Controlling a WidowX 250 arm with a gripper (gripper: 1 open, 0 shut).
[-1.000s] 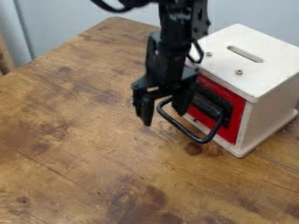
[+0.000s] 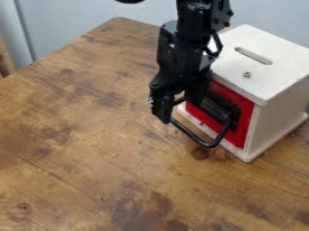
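A white wooden box point(image 2: 272, 68) stands on the right of the table, with a red front panel point(image 2: 239, 123) and a black door with a looped handle point(image 2: 200, 138) low on it. My black gripper point(image 2: 167, 101) hangs at the box's left front, by the upper left end of the handle. Its fingers point down; whether they are open or shut, or hold the handle, is unclear.
The wooden table point(image 2: 72, 153) is clear to the left and in front. A grey wall point(image 2: 60, 18) runs behind it, and the arm comes down from the top.
The arm has shifted slightly right and up, toward the box, over the last second. The box and handle look about the same.
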